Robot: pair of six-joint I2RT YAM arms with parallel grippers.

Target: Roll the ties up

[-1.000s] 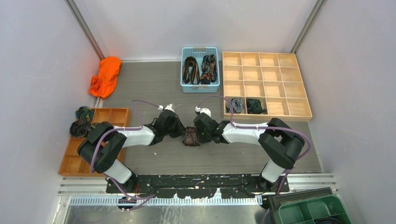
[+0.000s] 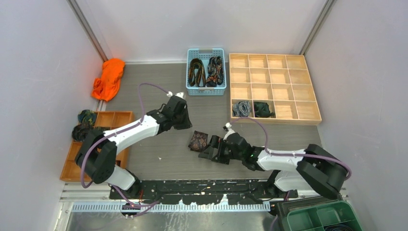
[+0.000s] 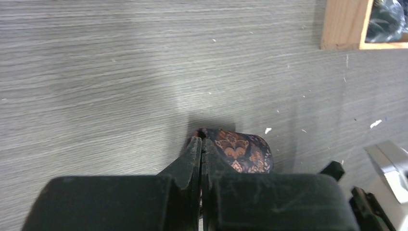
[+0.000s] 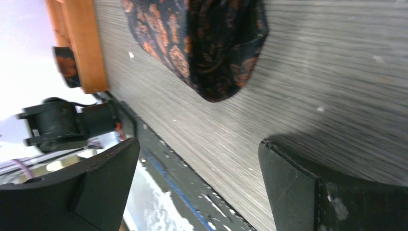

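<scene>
A dark tie with a brown pattern (image 2: 197, 141), folded into a compact bundle, lies on the table between the two arms. In the left wrist view the tie (image 3: 243, 150) shows behind the fingertips. My left gripper (image 2: 184, 126) is above and left of it, its fingers pressed together with nothing seen between them. Just right of and below the tie, my right gripper (image 2: 208, 148) stands with wide-spread fingers. The right wrist view has the folded tie (image 4: 202, 43) beyond the fingers (image 4: 288, 178), outside the gap, which holds only bare table.
Two striped ties (image 2: 197, 72) lie in the blue basket (image 2: 207, 91) at the back. A wooden compartment tray (image 2: 274, 86) holds rolled items in its near-left cells. Orange cloth (image 2: 108, 79) and a brown box (image 2: 71, 161) sit at the left.
Both grippers were at the tie's sides. The left has moved up and slightly back; the right has moved frontward and slightly higher. The tie has shifted slightly.
</scene>
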